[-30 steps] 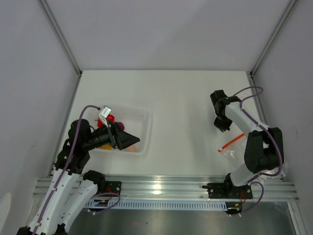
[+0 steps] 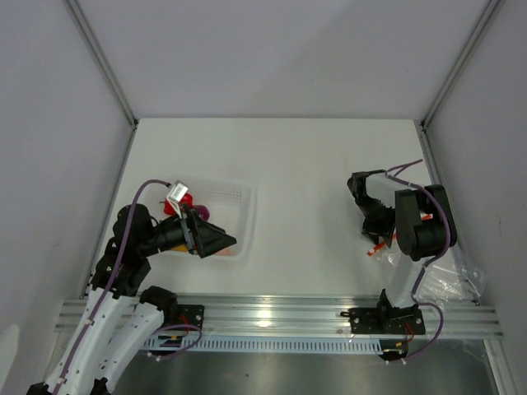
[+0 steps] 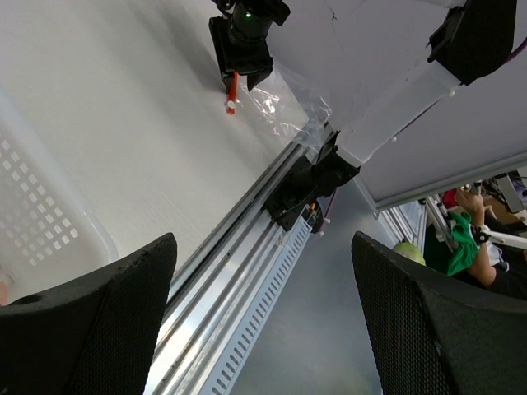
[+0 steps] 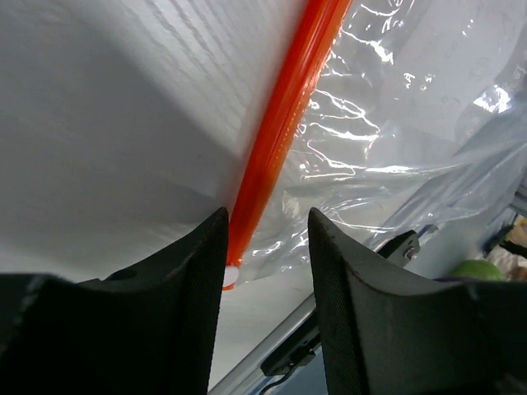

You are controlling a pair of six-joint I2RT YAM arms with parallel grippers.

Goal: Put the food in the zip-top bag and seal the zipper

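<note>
The clear zip top bag [image 2: 451, 281] lies flat at the table's right front, partly under the right arm. An orange-red strip [image 4: 284, 111] runs along its edge, ending in a small white tip. Low over that end, my right gripper has its fingers apart, the strip's end showing in the gap beside one fingertip; whether they touch is unclear. Red food [image 2: 186, 202], a purple piece [image 2: 202, 212] and other pieces sit in the white basket [image 2: 249, 216], partly hidden by the left arm. My left gripper stands open above the basket's front side, empty.
The middle of the white table [image 2: 305, 197] is clear between basket and bag. A metal rail [image 2: 272, 304] runs along the front edge. Walls close off the back and both sides.
My right gripper has come down and toward the front, from behind the strip to over its end, now covering part of it. The left arm is nearly still.
</note>
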